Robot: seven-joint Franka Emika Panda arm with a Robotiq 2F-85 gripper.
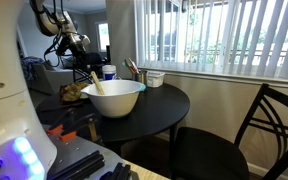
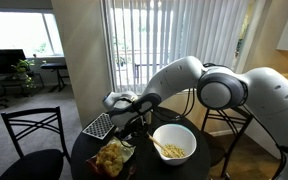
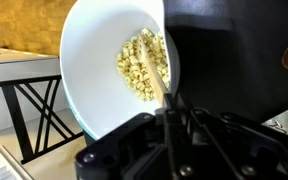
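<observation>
A white bowl (image 3: pixel 89 65) with small pale pieces (image 3: pixel 137 74) in it fills much of the wrist view. Across those pieces lies a wooden utensil (image 3: pixel 152 64), its far end among them. My gripper is at the bowl's near rim, shut on the utensil's handle; the dark fingers partly hide the grip. From the second exterior view, the utensil (image 2: pixel 158 146) slants down into the bowl (image 2: pixel 189 137). In the first exterior view the utensil (image 1: pixel 98 87) rises above the bowl's rim (image 1: pixel 119 86).
The bowl stands on a round dark table (image 1: pixel 164 105). A yellowish bag (image 2: pixel 112 158) lies beside the bowl, and a cup of utensils (image 1: pixel 134 72) stands behind it. Dark chairs (image 1: pixel 209 150) surround the table, whose right side is clear.
</observation>
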